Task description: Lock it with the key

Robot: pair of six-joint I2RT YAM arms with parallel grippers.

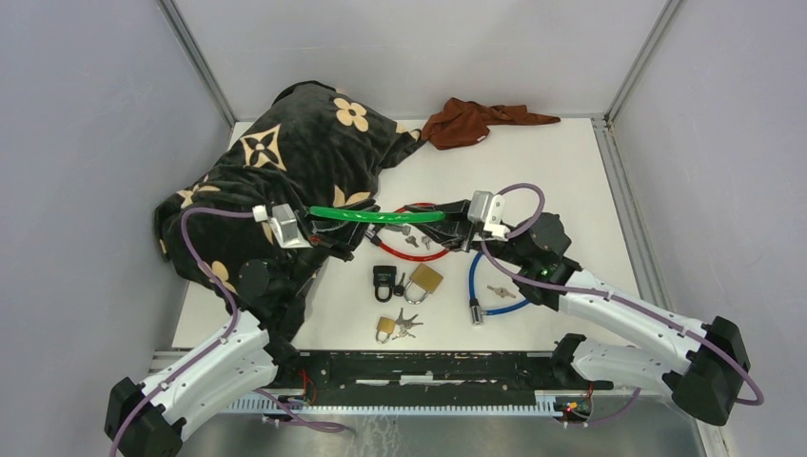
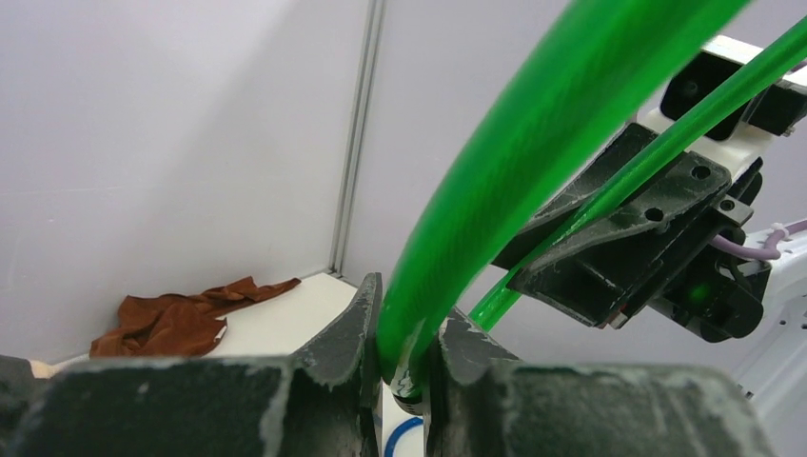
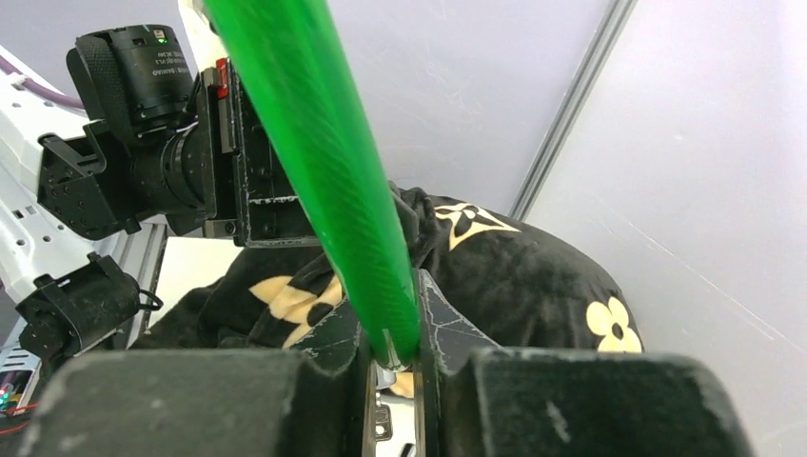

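Note:
A green cable lock (image 1: 381,218) stretches between my two grippers above the table, appearing nearly straight from the top. In the left wrist view, its thick green end (image 2: 433,276) drops between the fingers of my left gripper, which is shut on it. My right gripper is likewise shut, with the other green stretch (image 3: 352,219) between its fingers. Metal shows at the cable's lower end in the left wrist view; the keyhole cannot be made out. Small keys (image 1: 412,241) lie on the table below, near a red cable lock (image 1: 404,255).
A black padlock (image 1: 383,283), a large brass padlock (image 1: 426,277), a small brass padlock (image 1: 385,328) and a key bunch (image 1: 405,323) lie in front. A blue cable lock (image 1: 471,281) lies right. Dark blanket (image 1: 309,143) covers the left; brown cloth (image 1: 476,122) lies behind.

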